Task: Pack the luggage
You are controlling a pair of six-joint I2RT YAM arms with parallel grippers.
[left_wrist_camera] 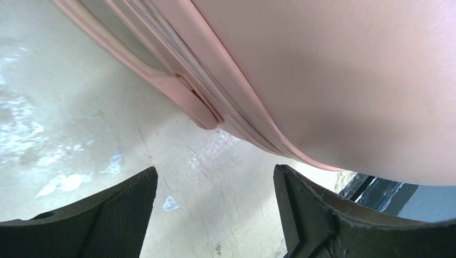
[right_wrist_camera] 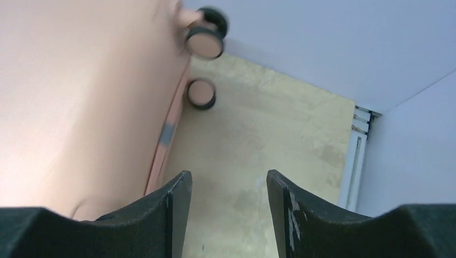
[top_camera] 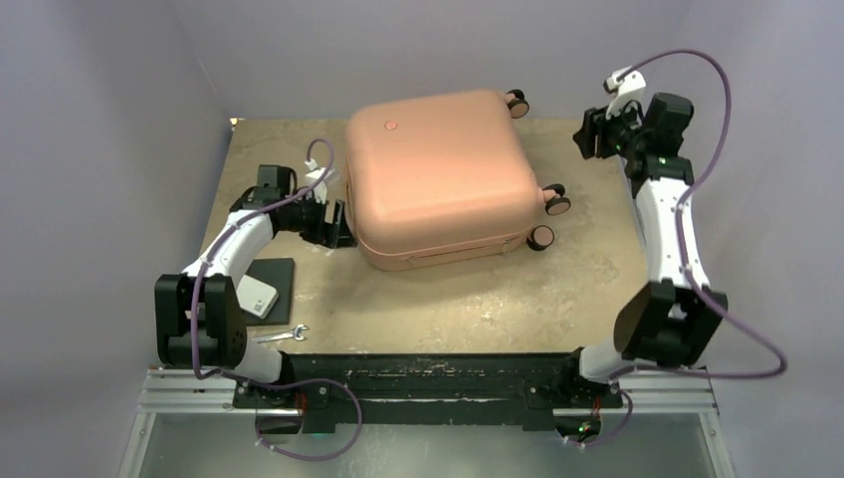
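A large closed salmon-pink suitcase [top_camera: 438, 169] lies flat on the tabletop, slightly askew, its black wheels [top_camera: 540, 237] on the right side. My left gripper [top_camera: 333, 227] is at the suitcase's lower left corner; in the left wrist view its fingers stand apart below the zipped edge [left_wrist_camera: 236, 115], nothing between them. My right gripper [top_camera: 597, 134] is raised at the back right, away from the suitcase, open and empty; in the right wrist view the suitcase's wheeled side is blurred.
A dark pad [top_camera: 269, 309] with a white device [top_camera: 256, 294] and a wrench [top_camera: 295, 334] lies at the front left. The front middle of the tabletop [top_camera: 448, 309] is clear. Walls border the sides and back.
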